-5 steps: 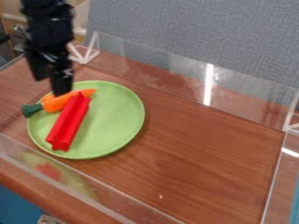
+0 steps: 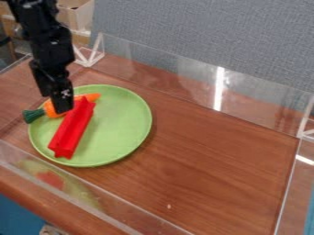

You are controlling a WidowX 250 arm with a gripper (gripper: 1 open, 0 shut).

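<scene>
A green plate [image 2: 120, 128] rests on the wooden surface at the left. On it lie a long red object [image 2: 72, 130] with a notched end and an orange carrot [image 2: 51, 109] with a green top, which reaches over the plate's left rim. My black gripper [image 2: 61, 101] is low over the plate's back left, at the carrot and just beside the upper end of the red object. It is open; whether its fingers touch the carrot is unclear.
Clear low walls border the wooden surface [image 2: 221, 165] at back, front and right. The right half is bare. A grey textured panel stands behind, with a cardboard box at the top left.
My gripper has come down and slightly left toward the carrot and the red object's upper end. The objects on the plate look unmoved.
</scene>
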